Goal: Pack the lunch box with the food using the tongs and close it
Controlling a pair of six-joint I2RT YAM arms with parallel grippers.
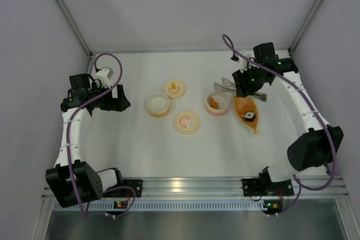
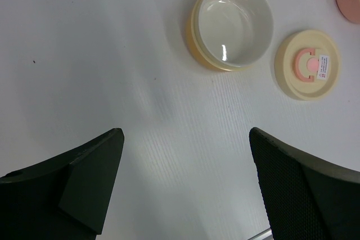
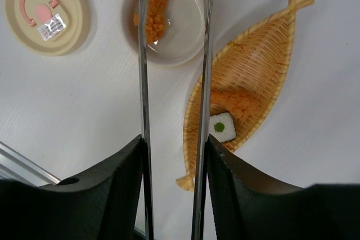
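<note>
My right gripper is shut on metal tongs, whose arms stand apart at their tips with nothing visible between them. In the top view the tips are just behind the pink bowl. An orange fried piece lies in that bowl. The leaf-shaped woven basket holds another fried piece and a white rice piece with a green dot. A cream bowl stands empty. My left gripper is open over bare table, left of the cream bowl.
Two round cream lids lie between the bowls: one with a pink handle in front, one with an orange handle behind. The table's left side and front middle are clear.
</note>
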